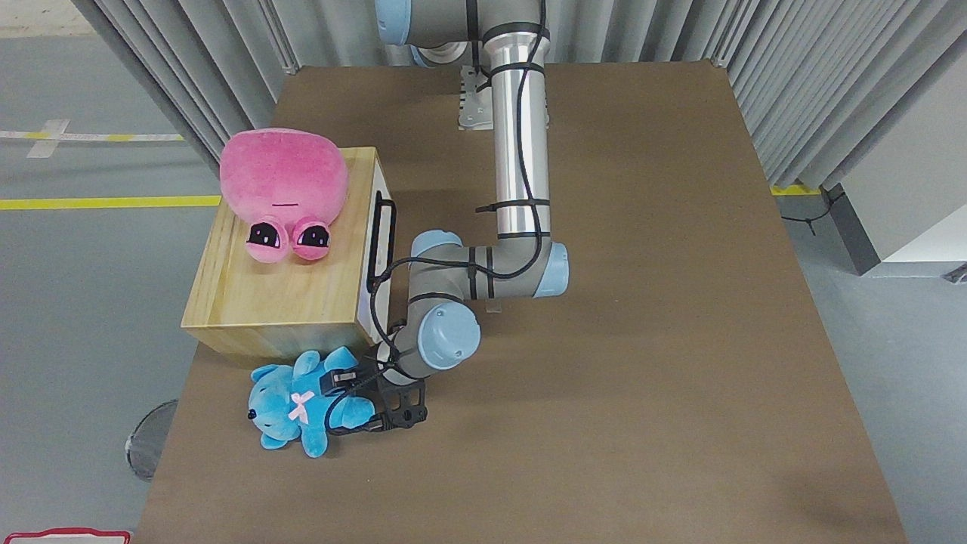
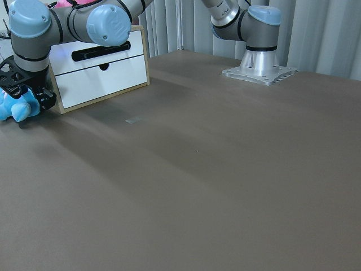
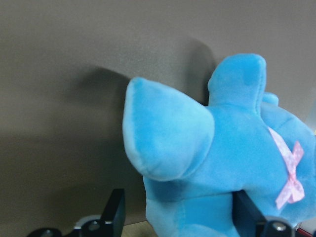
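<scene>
A blue plush bear (image 1: 281,403) with a pink bow lies on the table at the front left, beside a wooden drawer box. The gripper (image 1: 363,408) is down over the bear's lower body. In the wrist view the bear (image 3: 242,143) fills the right side, and the gripper has its two black fingertips well apart, the right one pressed against the plush, the left one clear of it over the table. The bear (image 2: 20,106) is partly hidden behind the gripper in the left view.
The wooden box (image 1: 281,304) has white drawer fronts with black handles facing right, and a pink plush toy (image 1: 282,181) on top. The brown table (image 1: 689,317) is clear to the right. A bin stands on the floor off the left edge.
</scene>
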